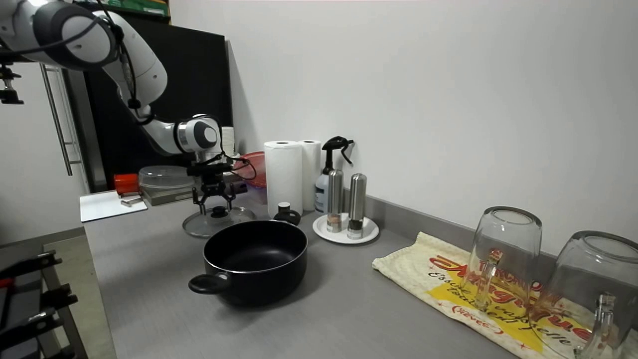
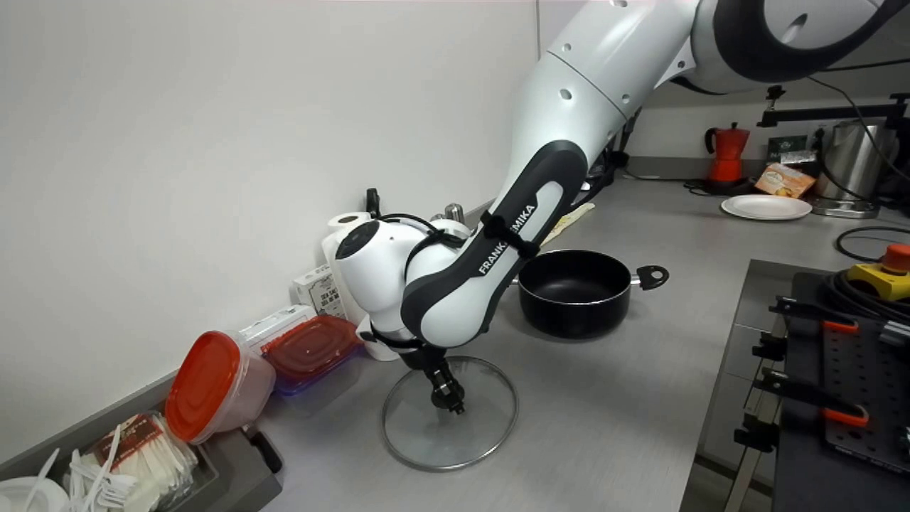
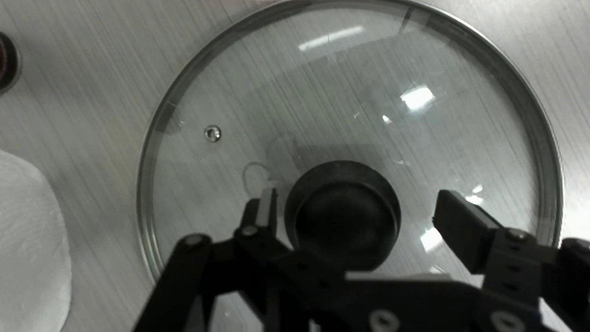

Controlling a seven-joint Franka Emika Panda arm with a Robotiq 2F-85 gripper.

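Observation:
A round glass lid (image 3: 238, 182) with a metal rim lies flat on the counter, its black knob (image 3: 347, 221) near the middle. My gripper is over the lid with its fingers apart, one to each side of the knob; a gap shows between the knob and the right finger, a narrower one on the left. In exterior view 1 the fingertips reach down to about knob height. A black two-handled pot (image 1: 255, 263) stands uncovered beside the lid (image 1: 197, 226), and exterior view 2 also shows the pot (image 2: 573, 308) close by.
Paper towel rolls (image 1: 283, 179) stand by the wall close to the lid. Steel mills rest on a white plate (image 1: 374, 233); glass mugs (image 1: 505, 251) sit on a patterned cloth (image 1: 412, 257). Red-lidded containers (image 2: 205, 384) lie left of the lid. The counter's front stretch is clear.

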